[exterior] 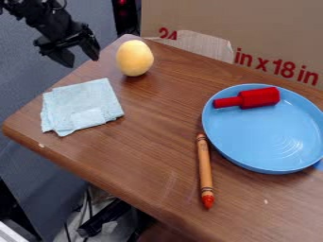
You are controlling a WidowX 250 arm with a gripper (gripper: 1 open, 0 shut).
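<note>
At the upper left, off the table's edge, my black gripper (pixel 78 51) hangs with its two fingers apart and nothing visible between them. A pale yellow egg-shaped object (pixel 135 58) stands near the back left corner of the table. A folded light blue cloth (pixel 81 106) lies on the left side. On the right is a blue plate (pixel 263 140) with a red cylinder with a narrow handle (pixel 258 97) lying on it. An orange crayon (pixel 205 171) lies left of the plate, towards the front.
The wooden table (pixel 145 151) has clear room in its middle and front. A cardboard box (pixel 252 38) stands along the back. Cables and dark hardware are below the table's left edge.
</note>
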